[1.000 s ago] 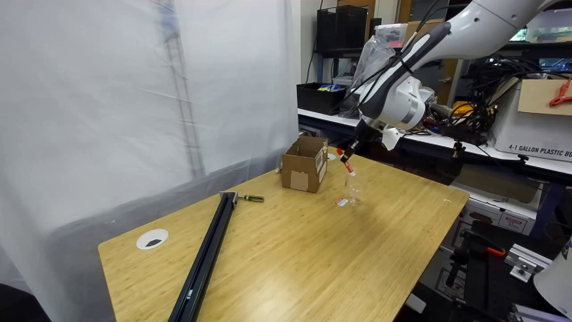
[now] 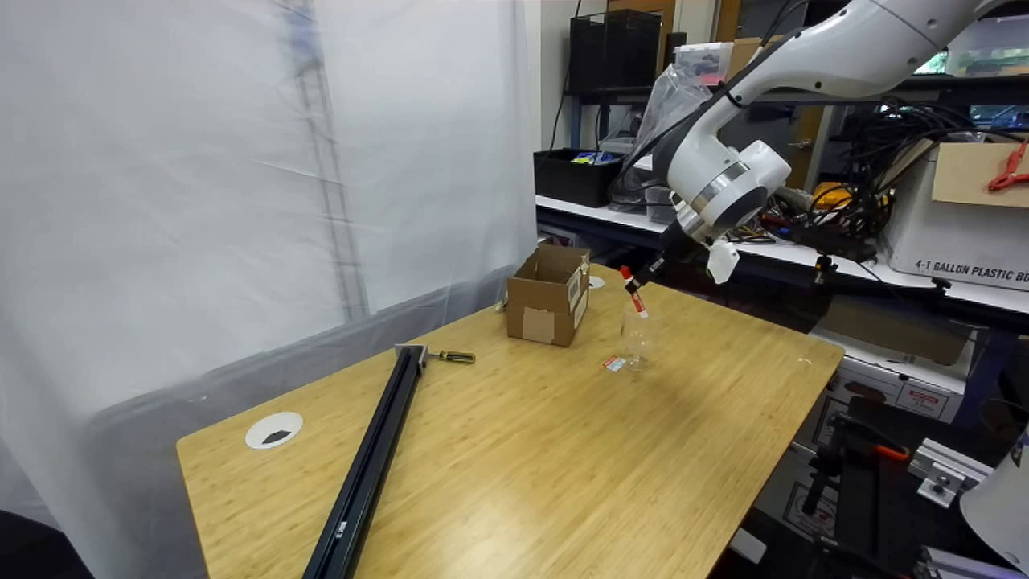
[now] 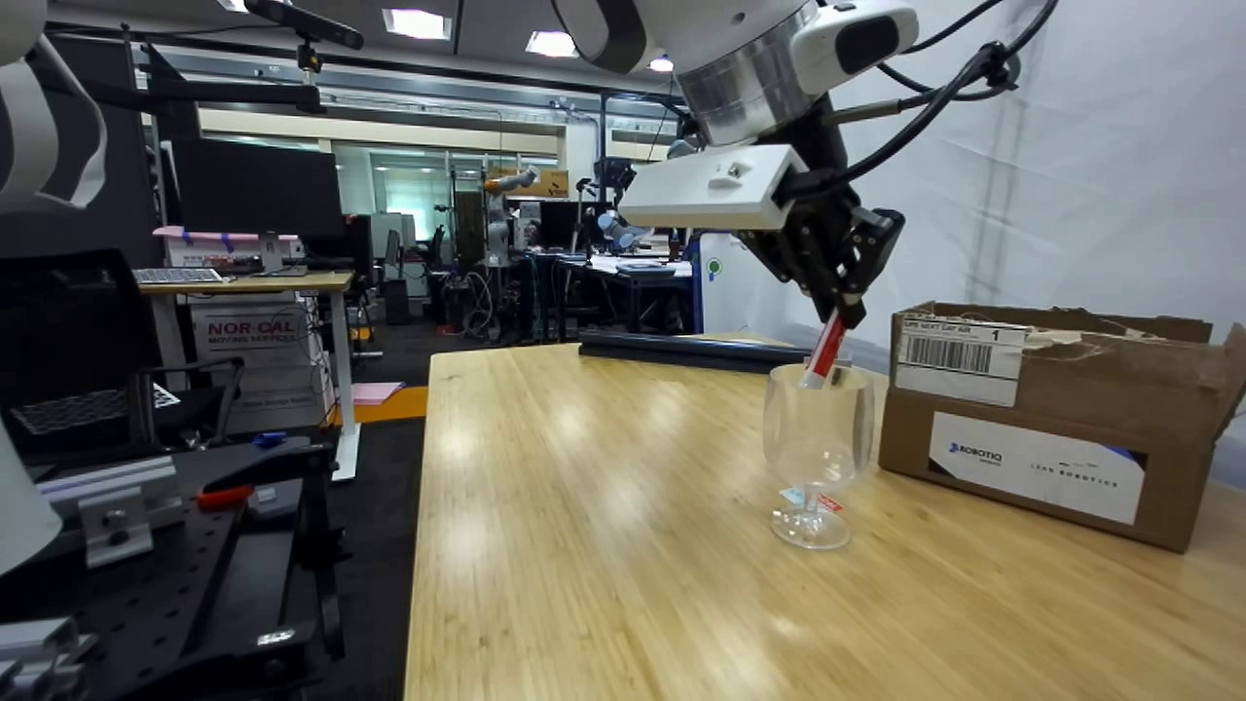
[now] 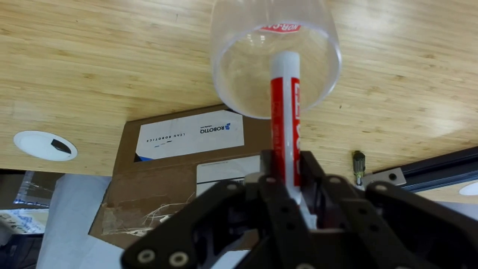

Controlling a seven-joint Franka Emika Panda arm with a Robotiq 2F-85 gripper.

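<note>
A red and white marker (image 4: 285, 112) is clasped between the black fingers of my gripper, which is shut on it. Its white end points down and away from the fingers. Below stands a clear stemmed glass (image 3: 818, 438), upright on the table. In exterior view 2 the marker's lower end is at the glass's rim, and in the wrist view it overlaps the round mouth. How far it reaches inside is hard to tell. Exterior view 1 shows the gripper (image 2: 633, 285) above the glass (image 2: 637, 338), with the marker tilted.
An open cardboard box (image 3: 1051, 409) stands close beside the glass. A small red and white label (image 2: 614, 363) lies by the glass's foot. Farther off are a screwdriver (image 2: 453, 357) and a long black rail (image 2: 371, 453). The near table area (image 2: 579, 463) is clear.
In exterior view 1 my gripper and the marker have shifted slightly to the right, and the wrist has turned. The marker stands a little steeper over the glass. The glass and box look unmoved.
</note>
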